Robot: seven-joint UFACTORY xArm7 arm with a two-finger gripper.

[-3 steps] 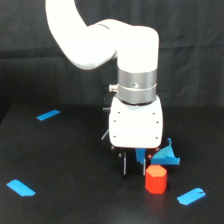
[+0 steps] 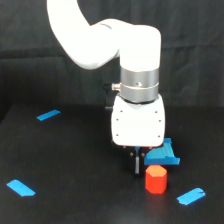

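A red hexagonal block (image 2: 156, 179) lies on the dark table, in front and slightly right of my gripper (image 2: 138, 162). Behind it is a blue, star-like piece (image 2: 163, 153), partly covered by the white hand. The hand points down, and a thin dark finger (image 2: 137, 160) shows below it, low near the table and left of the red block. The other finger does not show clearly, so whether the gripper is open or shut and anything between the fingers are unclear. A gap of dark table separates the visible finger from the red block.
Blue tape strips lie on the table at the back left (image 2: 48, 115), front left (image 2: 20, 188) and front right (image 2: 191, 196). The left side of the black table is clear. A dark curtain (image 2: 190, 60) hangs behind.
The hand has shifted slightly. Two fingers showed apart below it earlier; now one shows clearly, nearer the middle. The red block and the blue piece look unmoved.
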